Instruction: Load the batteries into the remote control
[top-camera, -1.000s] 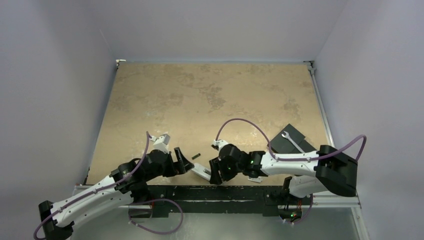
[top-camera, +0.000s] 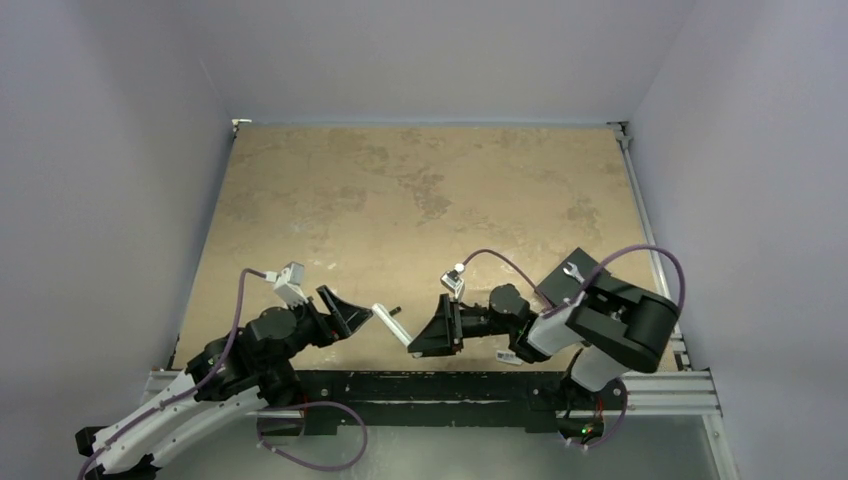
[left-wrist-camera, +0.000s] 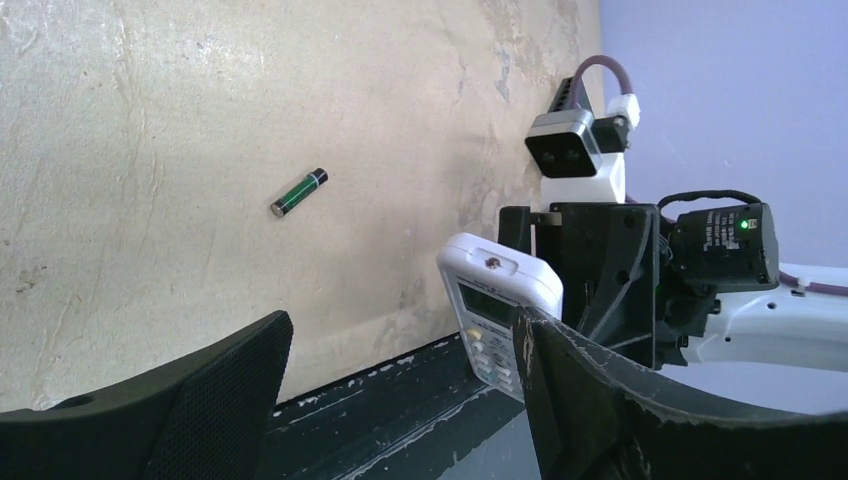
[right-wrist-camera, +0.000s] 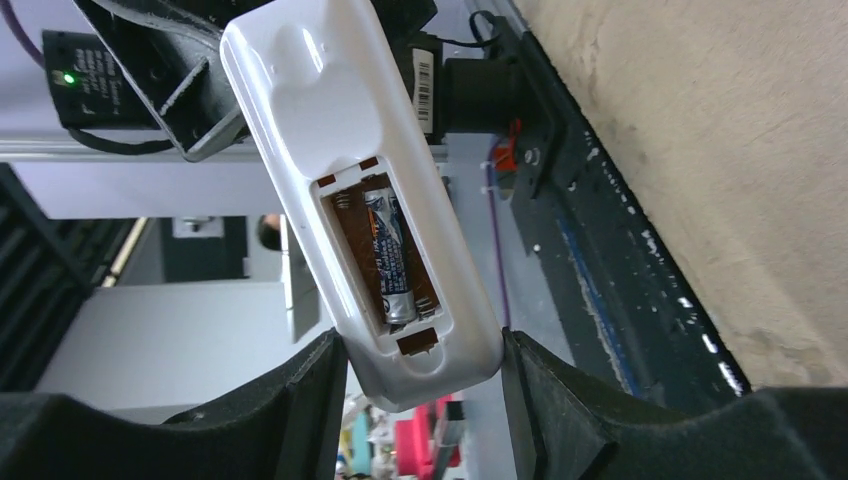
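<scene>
The white remote (top-camera: 392, 322) (left-wrist-camera: 490, 280) (right-wrist-camera: 350, 200) is raised in my right gripper (top-camera: 430, 342), which is shut on its end. In the right wrist view its open compartment holds one silver battery (right-wrist-camera: 388, 255), with empty space beside it. A loose green battery (left-wrist-camera: 299, 192) lies on the table below and behind the remote. My left gripper (top-camera: 355, 312) is open, at the left of the remote's far end, with nothing seen between its fingers.
A dark pad with a wrench (top-camera: 572, 272) lies at the right, and a small white object (top-camera: 508, 357) at the front edge. The back of the table (top-camera: 400, 180) is clear.
My left gripper has moved left and up, apart from the remote. My right gripper has lifted and turned the remote, and the right arm's posture has shifted.
</scene>
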